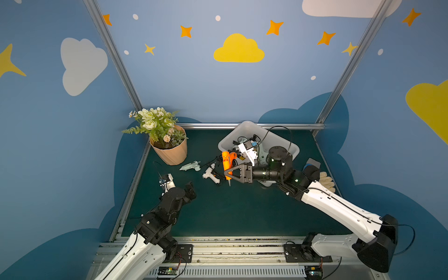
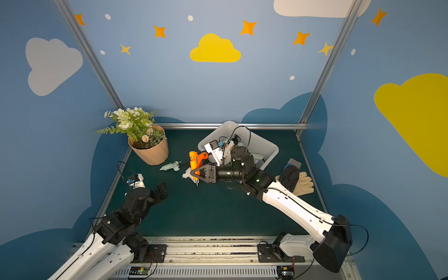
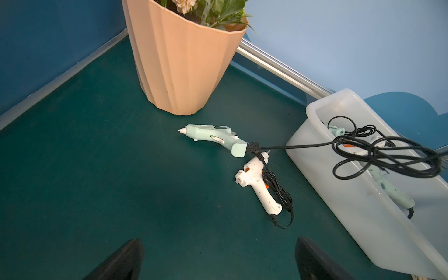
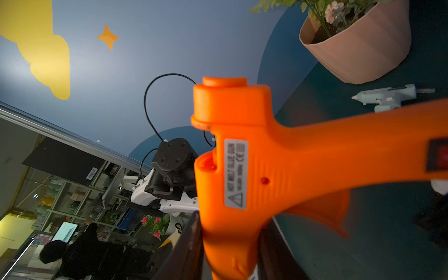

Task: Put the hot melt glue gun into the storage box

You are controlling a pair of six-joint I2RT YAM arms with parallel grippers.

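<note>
An orange hot melt glue gun (image 4: 238, 172), its label readable in the right wrist view, is held by its nozzle end in my right gripper (image 1: 228, 173), which is shut on it. It hangs beside the near left side of the storage box (image 3: 326, 172). On the table lie a mint-green glue gun (image 3: 214, 136) and a white glue gun (image 3: 259, 182), the latter partly behind the orange one in the top right view. My left gripper is open and empty, short of these two. The right arm covers part of the box from above.
A flower pot (image 3: 186, 56) stands at the back left. Several glue guns and cables lie inside the box, and a looped black cable (image 3: 387, 158) extends over its rim. Gloves (image 2: 298, 182) lie at the right. The table's front middle is clear.
</note>
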